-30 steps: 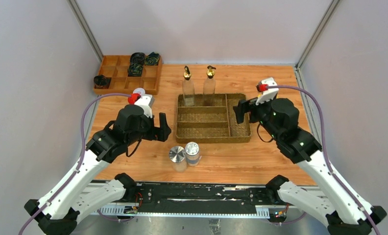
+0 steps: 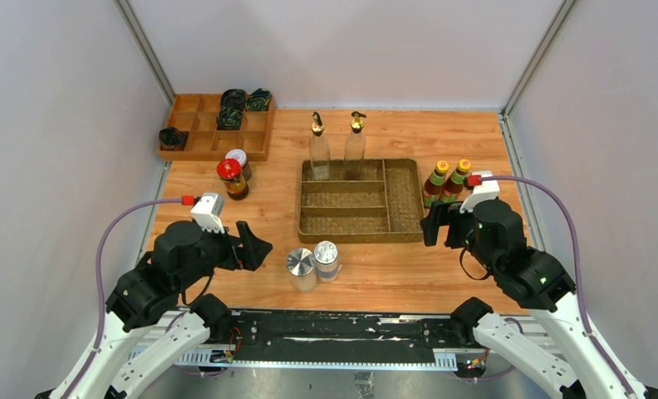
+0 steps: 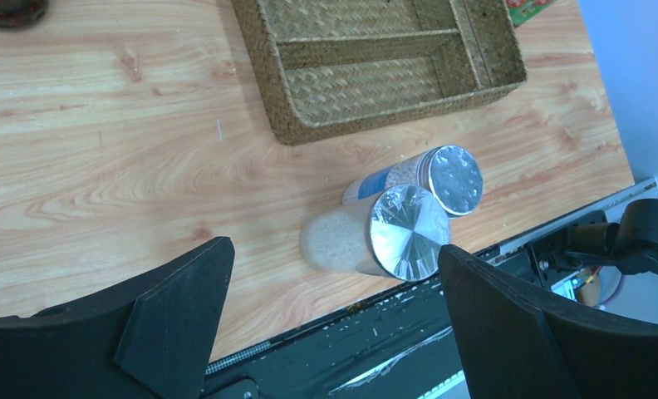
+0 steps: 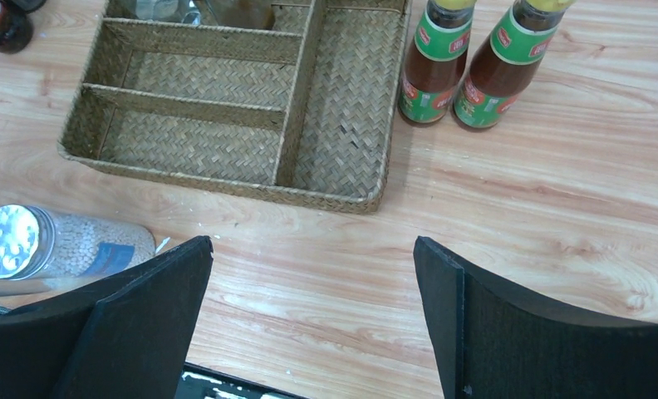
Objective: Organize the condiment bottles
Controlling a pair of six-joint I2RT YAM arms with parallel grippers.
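Two clear pump bottles with gold tops stand in the back compartment of the woven tray. Two brown sauce bottles with green labels stand just right of the tray. In front of it, a silver-lidded shaker and a blue-labelled jar are close together. At the left stand a red-lidded jar and a white-lidded jar. My left gripper is open, left of the shakers, nothing held. Open and empty too, my right gripper hovers near the tray's right front corner.
A wooden divided box with several dark bowls sits at the back left. Bare tabletop lies in front of the tray's right half. A black rail runs along the front edge.
My left gripper has moved toward the front and left, uncovering the red-lidded jar. The right gripper has shifted right and forward, off the tray, and the sauce bottles now show. The bottles have not moved.
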